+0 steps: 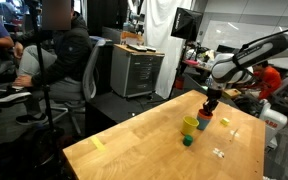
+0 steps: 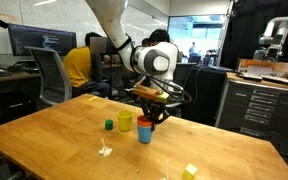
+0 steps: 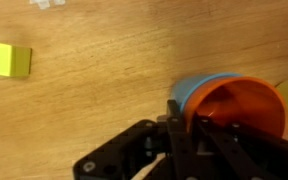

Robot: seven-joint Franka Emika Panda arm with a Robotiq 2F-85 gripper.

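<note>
An orange cup point(image 3: 246, 103) sits nested in a blue cup point(image 3: 189, 88), its open mouth facing the wrist camera. In exterior view 2 the blue cup point(image 2: 144, 134) stands upright on the wooden table, with the orange cup point(image 2: 144, 119) showing above its rim. My gripper is at the near side of the orange rim, shut on the orange cup. Whether the fingers also pinch the blue wall cannot be made out. Close beside the pair is a yellow cup point(image 2: 124, 120), partly seen as well at the wrist view's right edge.
A small green object point(image 2: 109, 125) lies past the yellow cup. A yellow block point(image 2: 190, 171) and a white item point(image 2: 105, 151) rest apart from the cups. Much of the wooden table point(image 1: 124, 150) is bare.
</note>
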